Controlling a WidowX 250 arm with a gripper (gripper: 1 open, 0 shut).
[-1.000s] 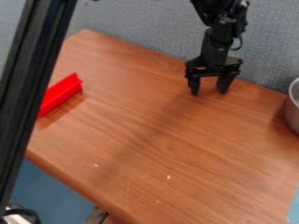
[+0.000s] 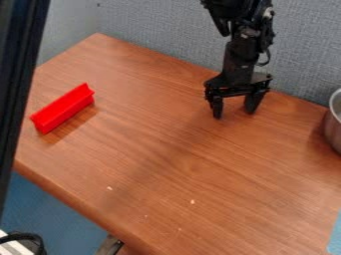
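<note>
My gripper (image 2: 233,104) hangs low over the back of the wooden table (image 2: 167,199), near the grey padded wall, its two black fingers apart. I see nothing clearly between them. A long red block (image 2: 63,108) lies at the left side of the table, well away from the gripper.
A metal bowl or pot (image 2: 332,129) is cut off at the right edge. A dark vertical post (image 2: 16,60) fills the left foreground. The middle and front of the table are clear, with blue floor beyond the left edge.
My gripper has shifted slightly to the left and its angle has changed a little. The red block and the bowl have not moved.
</note>
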